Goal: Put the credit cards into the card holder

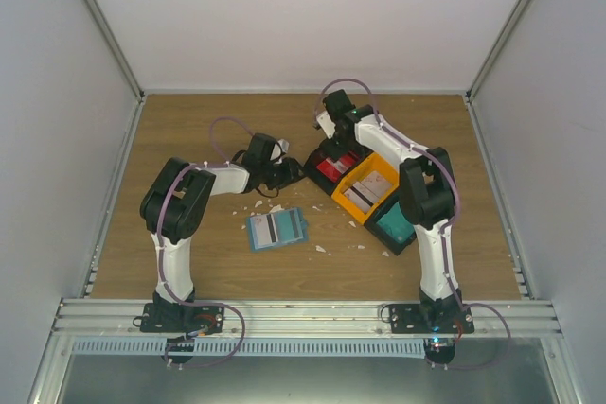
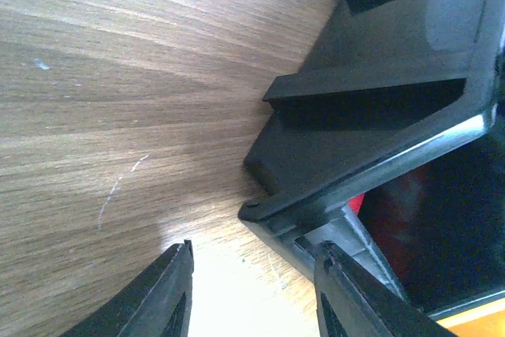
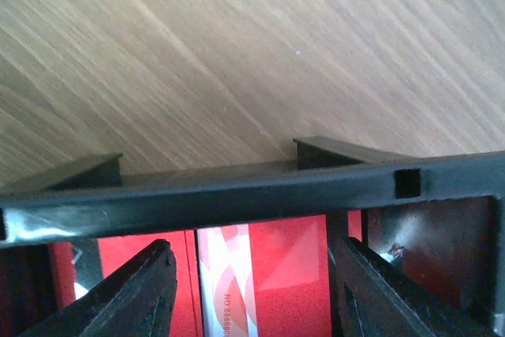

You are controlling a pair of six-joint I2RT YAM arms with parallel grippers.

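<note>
Red and white cards (image 3: 289,270) lie in the black tray (image 3: 237,203), below my right gripper. That gripper's fingers stand apart over the cards, and nothing shows held between them. In the top view, the red cards (image 1: 338,166) show just under the right gripper. My left gripper is at the left corner of the black tray (image 2: 355,179), fingers apart with no object clearly held; a bright white patch behind the gap is hard to read. A flat blue holder (image 1: 276,229) bearing white, dark and teal pieces lies at front left.
A yellow tray (image 1: 343,202) with pale cards adjoins the black one. Beyond it, toward the front right, sits another dark tray with teal contents (image 1: 394,222). Small white scraps (image 1: 319,249) are scattered about. The table's left part (image 1: 156,134) is otherwise clear.
</note>
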